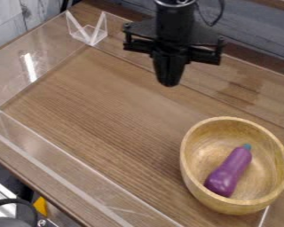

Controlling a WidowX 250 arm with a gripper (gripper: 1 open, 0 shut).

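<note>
The black gripper [172,73] hangs over the upper middle of the wooden floor, pointing down, shut, with nothing visible between its fingers. Below and to the right of it, apart from it, a yellow bowl [204,133] holds a purple eggplant-like object [231,168] with a blue tip, lying tilted.
A clear rack-like piece [89,27] stands at the back left. The middle and left of the wooden surface [85,115] are bare. Walls edge the surface at the back and left, and a dark cable lies at the lower left corner.
</note>
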